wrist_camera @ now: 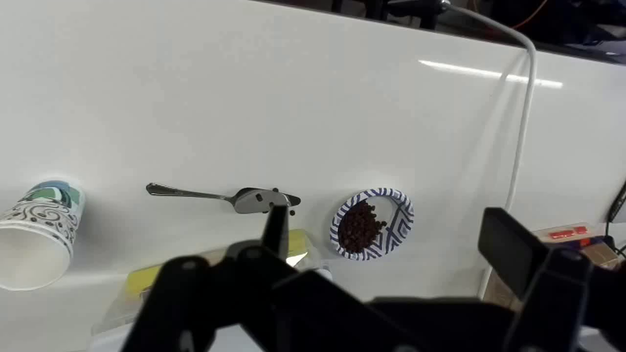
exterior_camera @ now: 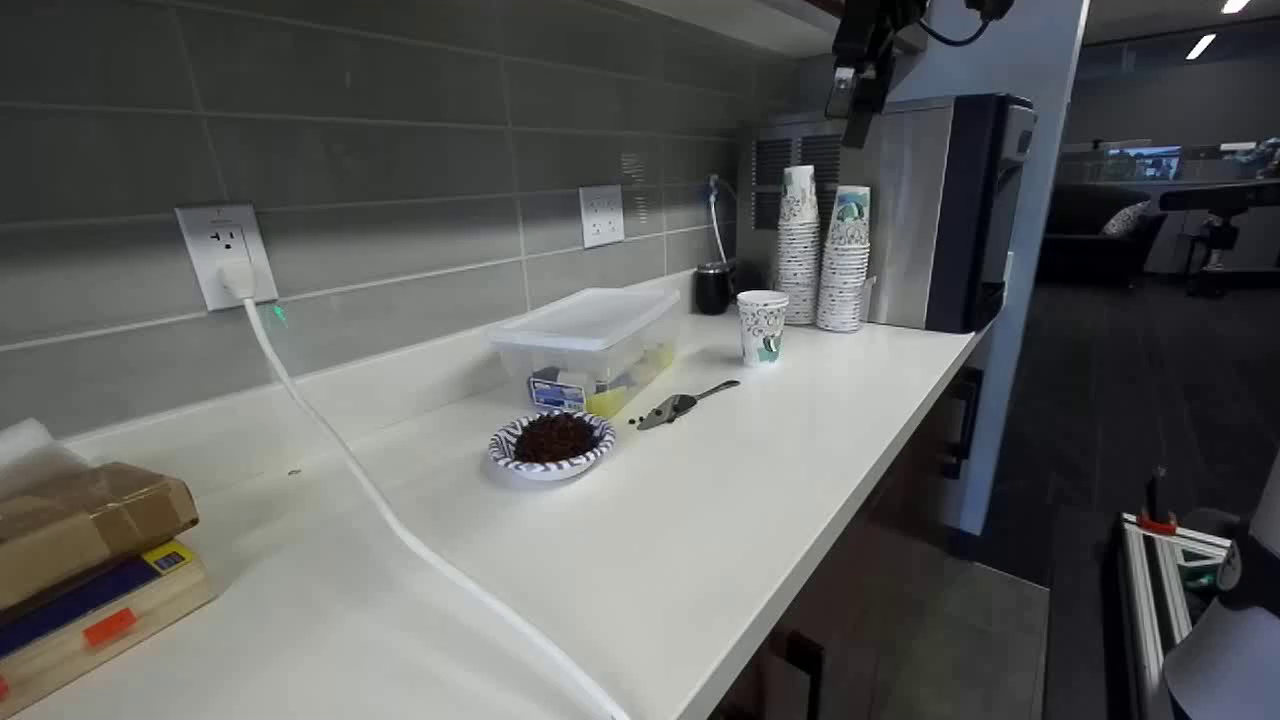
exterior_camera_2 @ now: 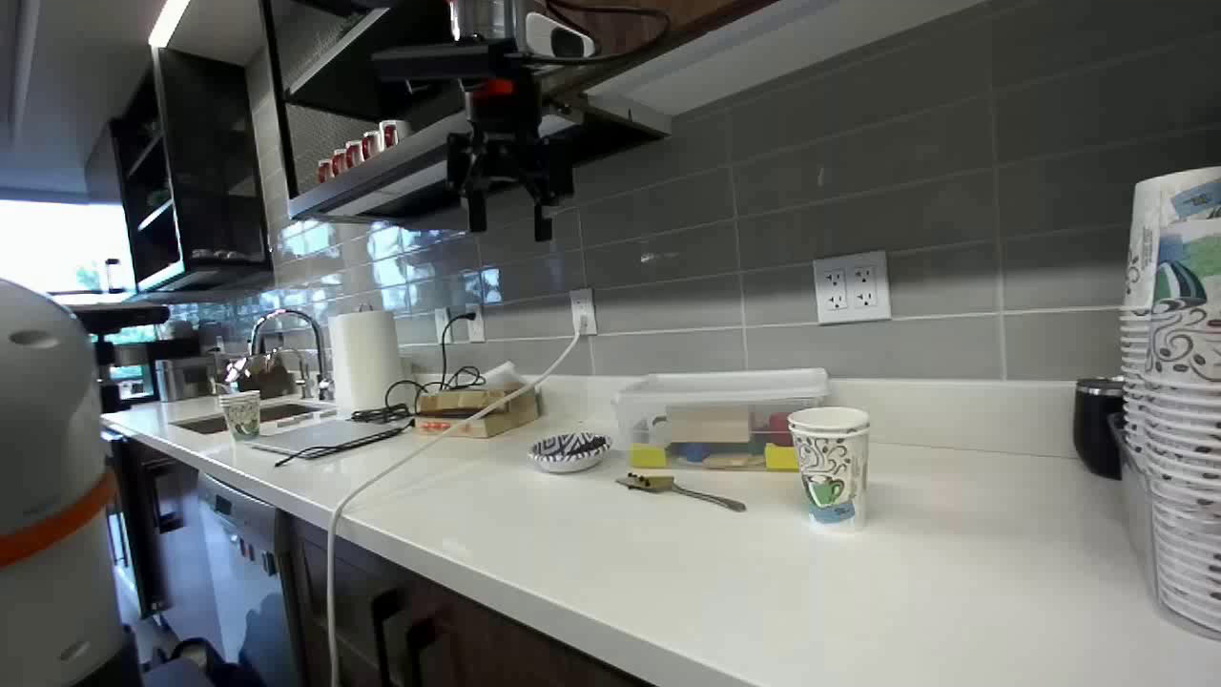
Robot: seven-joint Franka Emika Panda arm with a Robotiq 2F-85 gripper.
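Observation:
My gripper (exterior_camera_2: 509, 229) hangs open, high over the counter, with nothing between its fingers. On the counter below lies a metal cake server (wrist_camera: 252, 200), flat, with a few dark bits on and around its blade. Beside the blade end sits a patterned paper bowl (exterior_camera: 552, 446); dark brown pieces (wrist_camera: 359, 228) cover part of its bottom, heaped to one side in the wrist view. A printed paper cup (exterior_camera_2: 831, 469) stands upright near the server's handle end, apart from it. The wrist view shows into the cup (wrist_camera: 32, 257), whose visible inside looks empty.
Behind the bowl, a lidded clear plastic box (exterior_camera: 588, 348) stands near the wall. Tall cup stacks (exterior_camera: 843, 258) rise by a steel machine (exterior_camera: 906, 216). A white cable (exterior_camera: 396, 516) crosses the counter past the bowl. The counter's front area (exterior_camera_2: 641, 584) is clear.

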